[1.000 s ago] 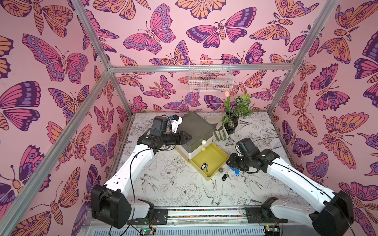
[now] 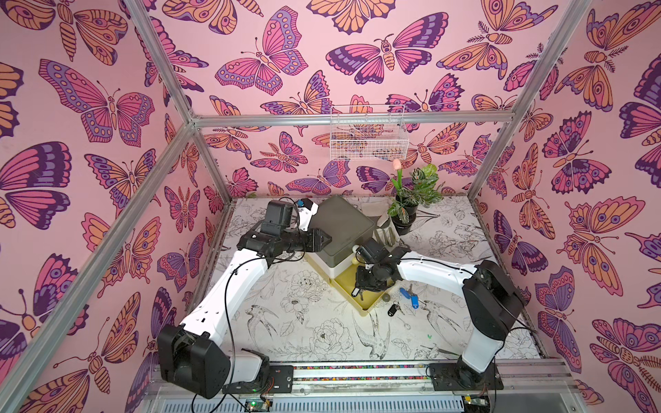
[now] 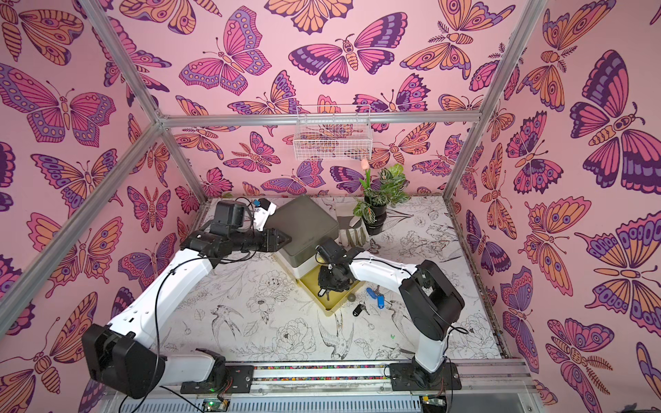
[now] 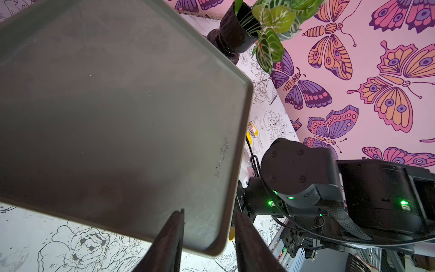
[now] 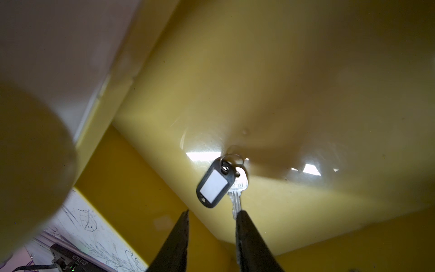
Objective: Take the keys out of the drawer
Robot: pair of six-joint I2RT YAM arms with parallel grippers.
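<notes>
One key [image 5: 238,185] on a ring with a black tag [image 5: 213,184] lies on the floor of the yellow drawer [image 2: 366,308], which is pulled out from the grey-topped box [image 2: 338,227]. Over the drawer hangs my right gripper, part open, its fingertips just short of the tag and key with nothing between them. A blue-tagged key set [image 2: 410,297] and a black-tagged one [image 2: 393,309] lie on the table outside the drawer. My left gripper is above the box lid, part open and empty.
A potted plant [image 2: 409,199] and a striped item [image 2: 385,234] stand behind the box. A pale round knob [image 5: 31,167] on the drawer side looms close to the right wrist camera. The table's front left is clear.
My right arm has swung left from beside the blue-tagged keys to over the drawer. The left arm has barely moved; the drawer and keys look unmoved.
</notes>
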